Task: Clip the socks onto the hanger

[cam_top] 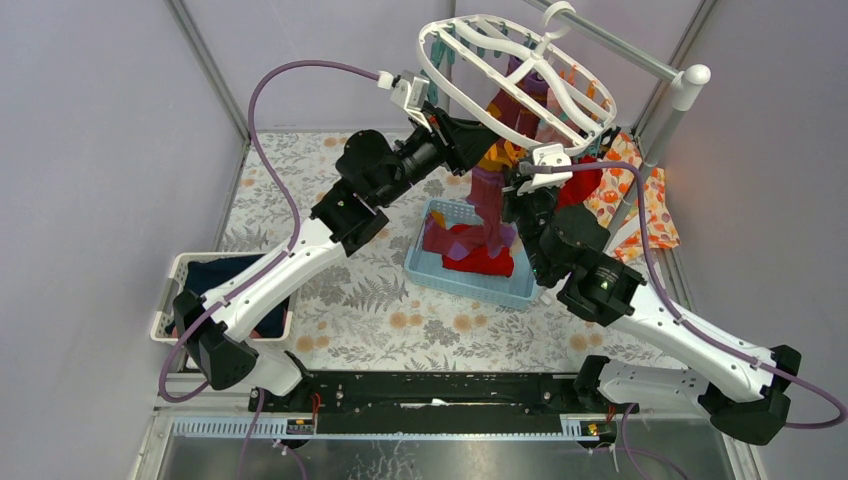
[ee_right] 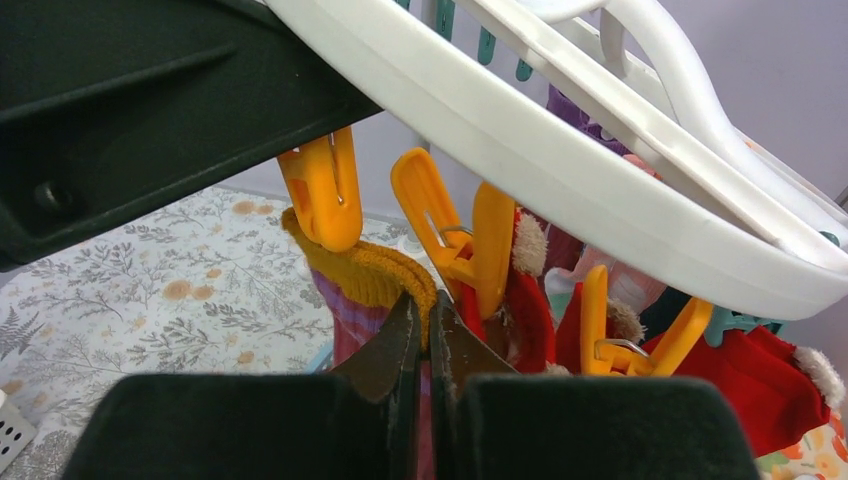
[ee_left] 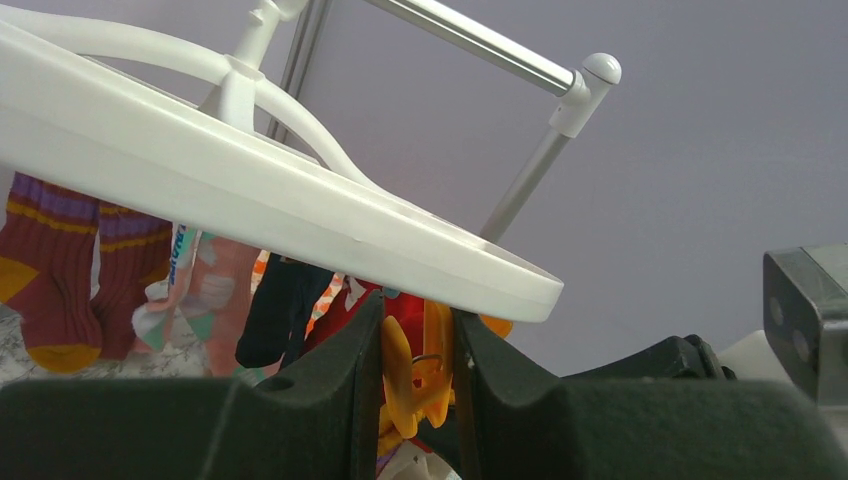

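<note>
The white round hanger (cam_top: 450,89) holds socks and red fur-trimmed items (ee_right: 760,380) on clips. My left gripper is at the front rim, its fingers around an orange clip (ee_left: 400,380); how firmly it grips is hard to see. Just below an orange clip (ee_right: 335,200), my right gripper is shut on the mustard cuff of a purple-red sock (ee_right: 350,260), which hangs down from it.
A blue basket (cam_top: 470,290) with socks stands below the hanger. A white bin (cam_top: 160,320) with dark cloth is at the left. The metal stand post (cam_top: 662,130) rises at the right.
</note>
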